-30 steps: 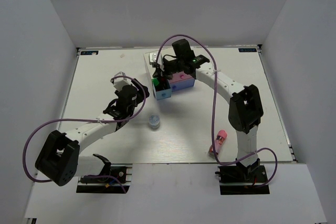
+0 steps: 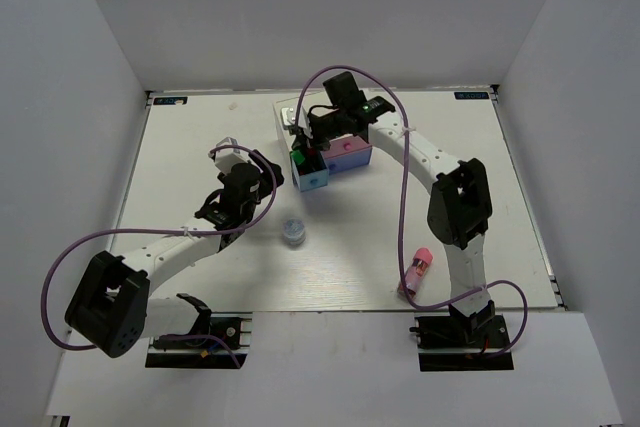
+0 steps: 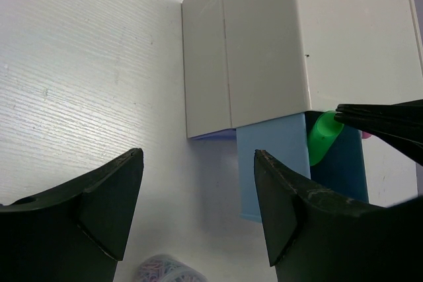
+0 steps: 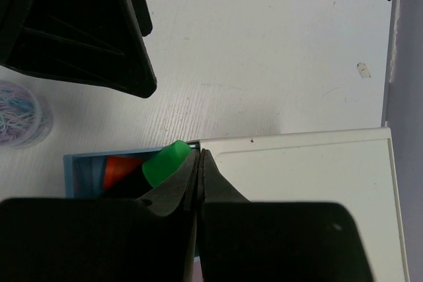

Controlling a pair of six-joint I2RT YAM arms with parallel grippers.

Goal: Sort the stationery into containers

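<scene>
A white-topped box (image 2: 285, 117) has a blue drawer (image 2: 313, 180) pulled out at its front. Inside the drawer lie a green cylinder (image 4: 168, 161), a red-orange piece (image 4: 120, 170) and something black. My right gripper is shut over the drawer, its tips close beside the green cylinder; nothing shows between them, and whether they touch it I cannot tell. Left of the drawer, my left gripper stands open and empty above the table. A round clear tub (image 2: 293, 232) of thin coloured pieces stands in front. Toward the front right lies a pink tube-like item (image 2: 415, 272).
Closed pink and purple-blue drawers (image 2: 348, 154) sit right of the open one, partly under my right arm. My left gripper's dark fingers (image 4: 135, 74) are near the drawer in the right wrist view. The table's left back and right side are clear.
The right forearm has shifted slightly leftward, while its gripper stays by the open drawer. The left arm is nearly still. The tub, the pink item and the box have not moved.
</scene>
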